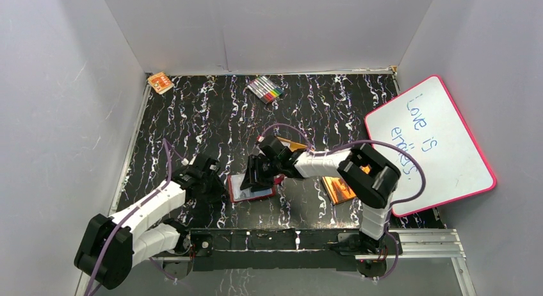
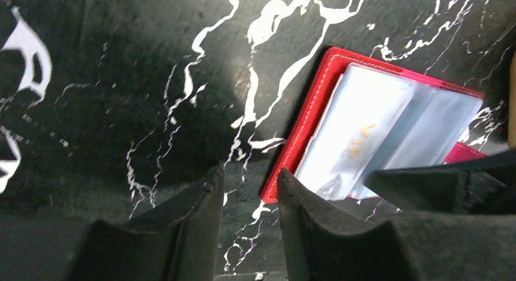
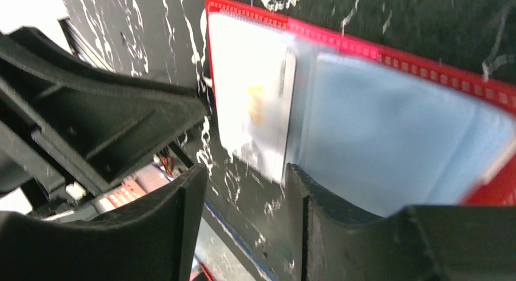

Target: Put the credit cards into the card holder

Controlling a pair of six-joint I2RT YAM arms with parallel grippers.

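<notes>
The red card holder (image 1: 232,188) lies spread on the table with its clear sleeves facing up. A white card (image 2: 371,120) with a yellow-orange mark lies flat in the sleeve on the holder's left side, within its red border. My left gripper is open at that side's near corner, nothing between its fingers. Over the middle of the holder, my right gripper stands open and empty, the card (image 3: 243,92) just beyond its fingertips. From above, the right gripper hides part of the holder.
An orange-and-black item (image 1: 339,189) lies right of the holder, and a yellow-edged one (image 1: 293,143) is partly under the right arm. Colored markers (image 1: 264,89) and an orange packet (image 1: 160,82) lie at the back. A whiteboard (image 1: 429,145) fills the right side.
</notes>
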